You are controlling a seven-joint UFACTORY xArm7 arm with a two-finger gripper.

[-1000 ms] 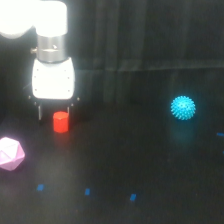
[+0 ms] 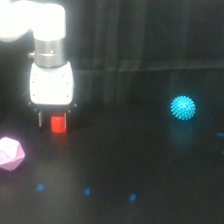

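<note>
A small red block [image 2: 58, 124] rests on the dark surface at the left, directly beneath the white arm's hand [image 2: 51, 85]. My gripper [image 2: 57, 117] points straight down over it, low enough that the hand's lower edge nearly meets the block's top in the view. One dark finger [image 2: 40, 118] shows to the left of the block with a gap between them. The fingers look open. The other finger is hard to make out against the dark background.
A pale pink faceted ball [image 2: 10, 153] lies at the left edge, near the block. Far to the right sits a spiky blue ball [image 2: 182, 108]. Several small blue marks [image 2: 87, 191] dot the front of the surface. The middle is clear.
My gripper has come down closer to the red block. The red block appears slightly further left in view, its top now partly covered. Both balls stay where they were.
</note>
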